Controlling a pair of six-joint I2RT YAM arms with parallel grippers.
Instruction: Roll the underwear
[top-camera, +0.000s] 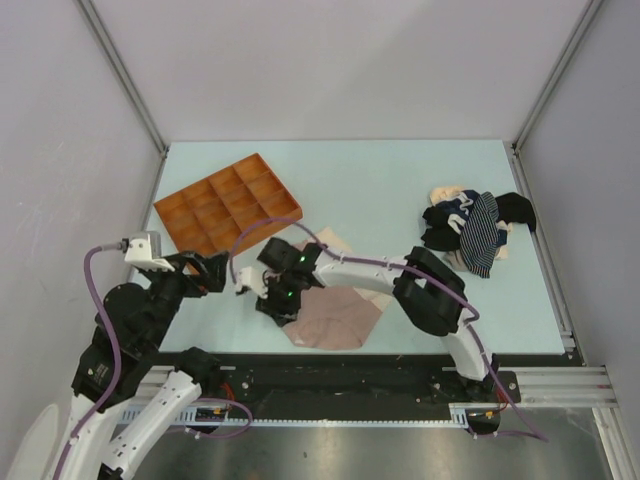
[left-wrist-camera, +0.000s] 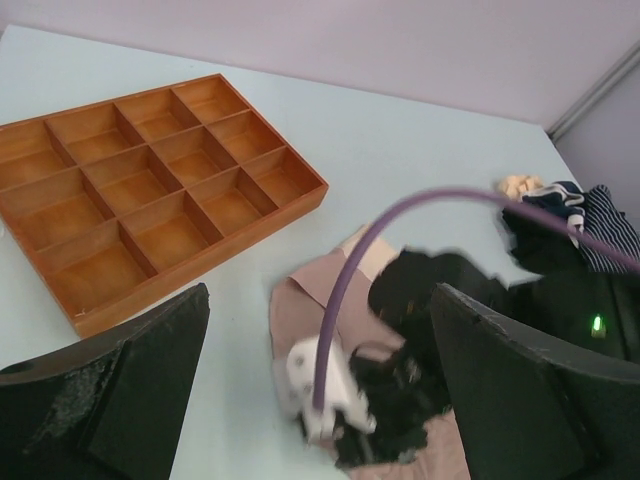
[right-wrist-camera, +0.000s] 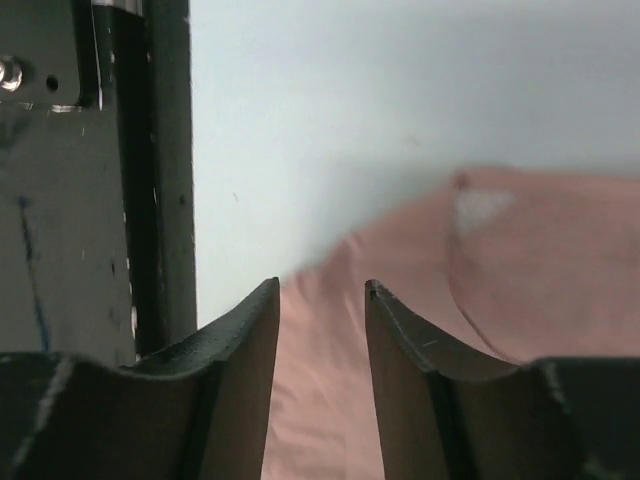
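Observation:
The pink underwear (top-camera: 330, 320) with a cream band lies on the front middle of the table, partly hidden by the blurred right arm. My right gripper (top-camera: 281, 312) is low over its left front corner; in the right wrist view its fingertips (right-wrist-camera: 323, 290) are a little apart over the pink cloth, and whether they touch it I cannot tell. My left gripper (top-camera: 208, 274) hangs over the left side, open and empty, facing the wooden grid box and right arm in the left wrist view (left-wrist-camera: 322, 305).
The wooden grid box (top-camera: 220, 186) sits at the back left. A pile of dark, striped and cream clothes (top-camera: 478, 235) lies at the right. The back middle of the table (top-camera: 380, 175) is clear. The front edge is close to the right gripper.

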